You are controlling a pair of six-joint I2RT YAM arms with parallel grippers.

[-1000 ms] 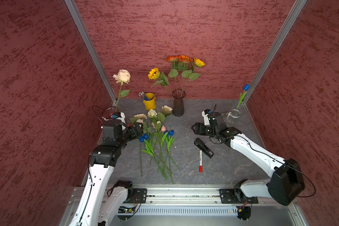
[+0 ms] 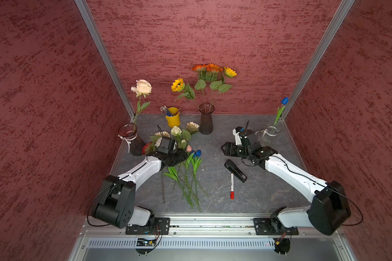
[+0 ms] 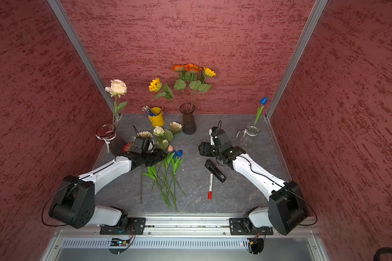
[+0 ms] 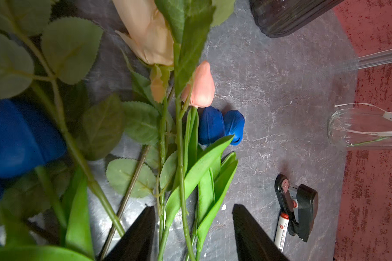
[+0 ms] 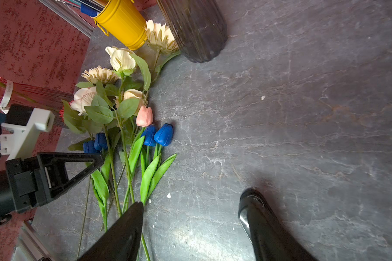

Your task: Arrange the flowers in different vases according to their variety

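Note:
My left gripper hangs open over the flower pile, with stems showing below its gap; none is visibly gripped. Below it in the left wrist view lie a pink tulip (image 4: 203,84), blue tulips (image 4: 211,126) and a pale rose (image 4: 150,37); another blue bloom (image 4: 21,134) looms at the left. The right gripper stands open and empty beside the pile. A dark vase (image 2: 137,144) at left holds a cream rose (image 2: 142,87). Orange and yellow flowers (image 2: 213,68) stand in the middle vase (image 2: 206,124). One blue tulip (image 2: 284,101) is in the clear vase (image 2: 272,130).
A black stapler (image 2: 235,170) and a white-and-red marker (image 2: 232,187) lie in front of the right gripper. The yellow pail (image 2: 173,118) with thin sticks stands behind the pile. Bare tabletop (image 2: 213,174) separates the pile from the stapler.
My left gripper has moved rightward from beside the left vase to above the flower pile, now covering the blue tulips at its left. The right arm shifted slightly.

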